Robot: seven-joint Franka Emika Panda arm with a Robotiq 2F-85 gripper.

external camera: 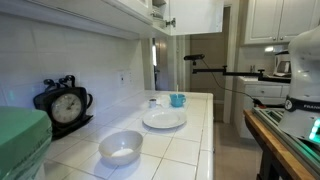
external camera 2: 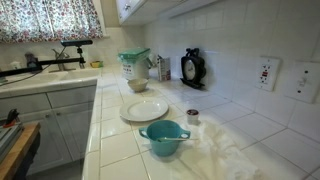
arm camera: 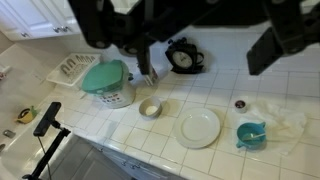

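In the wrist view, the dark fingers of my gripper frame the top of the picture, spread wide apart with nothing between them. It hangs above the white tiled counter, clear of everything on it. A grey-white bowl (arm camera: 150,108) and a white plate (arm camera: 197,127) lie on the counter below. To the plate's right sits a teal two-handled pot (arm camera: 251,134) with a light, thin item in it. A small dark-topped cup (arm camera: 240,105) stands behind the pot. The same pot (external camera 2: 164,138), plate (external camera 2: 144,108) and bowl (external camera 2: 138,85) show in exterior view 2.
A black clock (external camera: 66,105) leans by the wall. A white container with a teal lid (arm camera: 106,77) stands left of the bowl. Pale crumpled cloth (external camera 2: 220,155) lies beside the pot. The sink (external camera 2: 80,73) is at the far end. Tiles in front of the plate are bare.
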